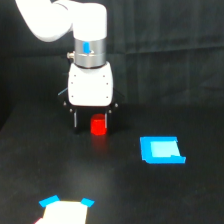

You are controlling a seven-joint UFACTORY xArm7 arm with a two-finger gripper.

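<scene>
A small red object [98, 125] is in the middle left of the camera view, on or just above the dark table. My gripper [95, 118] points down at it, fingers open, with a dark finger on each side. Dark gaps show between the red object and both fingers. The object's upper part is close under the white hand, and I cannot tell whether it touches the gripper.
A blue-bordered square [161, 150] with a pale centre lies on the right. At the lower left, a pale square [64, 213] with blue corners is cut off by the frame's edge. The dark table between them is clear.
</scene>
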